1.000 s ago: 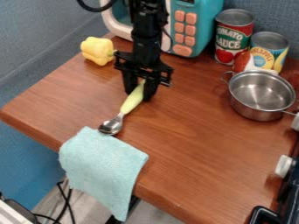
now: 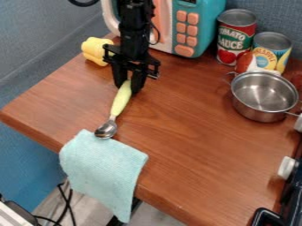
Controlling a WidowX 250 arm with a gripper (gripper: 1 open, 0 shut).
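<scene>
My black gripper (image 2: 129, 75) hangs over the back-left of the wooden table, low around the upper end of a pale yellow spoon handle (image 2: 120, 101). The metal spoon head (image 2: 106, 130) points toward the front-left, near a light blue cloth (image 2: 101, 172) draped over the table's edge. I cannot tell whether the fingers are closed on the handle.
A yellow object (image 2: 97, 49) sits left of the gripper. A toy microwave (image 2: 189, 26) stands behind, cans (image 2: 236, 35) at back right, a steel pot (image 2: 262, 94) on the right, a black appliance (image 2: 281, 199) front right. The middle is clear.
Over the last second the gripper has shifted left. The spoon's angle has changed, its head now lying slightly left of where it was a second ago.
</scene>
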